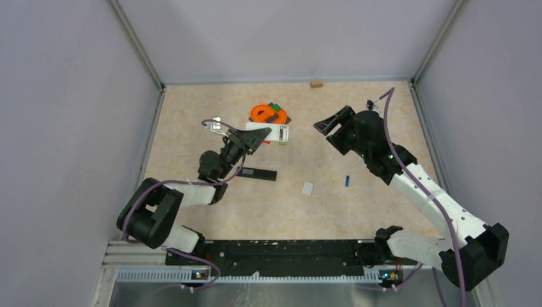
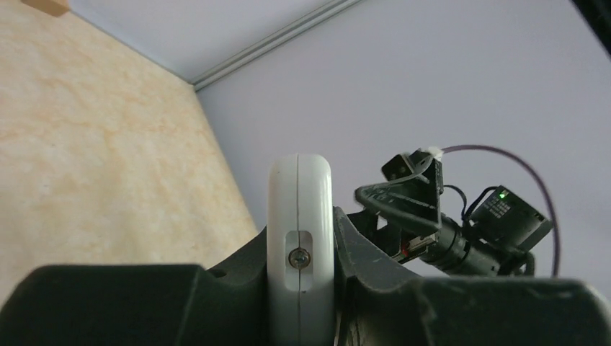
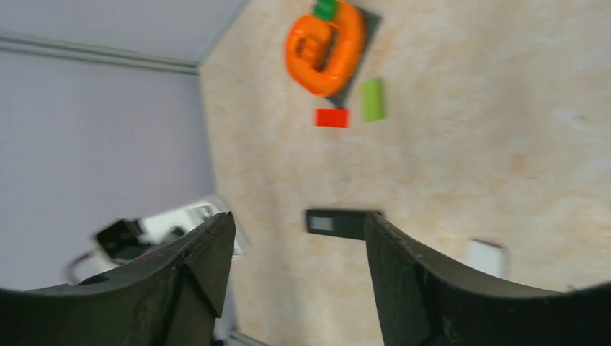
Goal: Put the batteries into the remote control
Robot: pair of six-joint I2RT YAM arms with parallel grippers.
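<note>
My left gripper (image 1: pixel 260 134) is shut on the white remote control (image 1: pixel 276 132), held in the upper middle, with a dark slot at its right end; the left wrist view (image 2: pixel 300 216) shows its edge with a screw between the fingers. My right gripper (image 1: pixel 326 130) stands open and empty to the right of the remote. A small blue cylinder (image 1: pixel 347 181), perhaps a battery, lies below the right arm. A small white rectangle (image 1: pixel 307 188) lies at the middle front, perhaps a cover.
An orange toy (image 3: pixel 324 58) on a dark base sits at the back, near red (image 3: pixel 332 118) and green (image 3: pixel 373 99) blocks. A black bar (image 1: pixel 259 174) lies left of centre, a wooden block (image 1: pixel 316 84) at the back edge. The right middle is fairly clear.
</note>
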